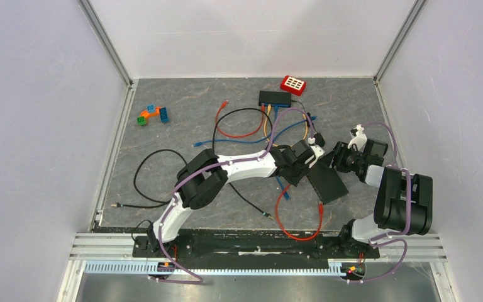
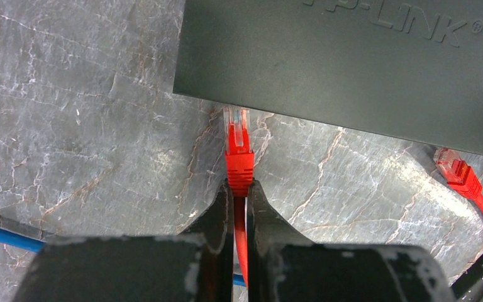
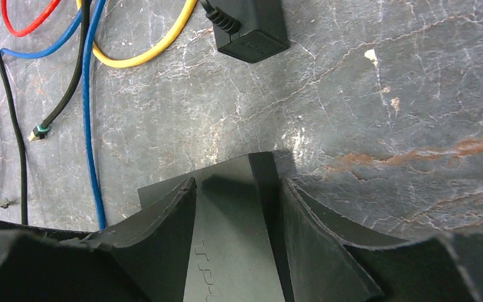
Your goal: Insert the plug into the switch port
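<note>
The black TP-LINK switch [image 2: 339, 63] lies at the centre right of the floor. My left gripper is shut on a red cable's plug [image 2: 239, 163], whose clear tip points at the switch's long edge, right at or just under it. The cable's other red plug [image 2: 456, 170] lies by the same edge, further right. My right gripper is part open over the far end of the switch [image 3: 226, 251], a finger on each side of that corner region; whether it touches cannot be told.
A black adapter [image 3: 248, 28] and several coloured cables lie beyond the switch. A second black box [image 1: 275, 98] with cables plugged in and a red keypad [image 1: 293, 84] are at the back. Toy bricks [image 1: 153, 114] lie back left; floor is clearer at far right.
</note>
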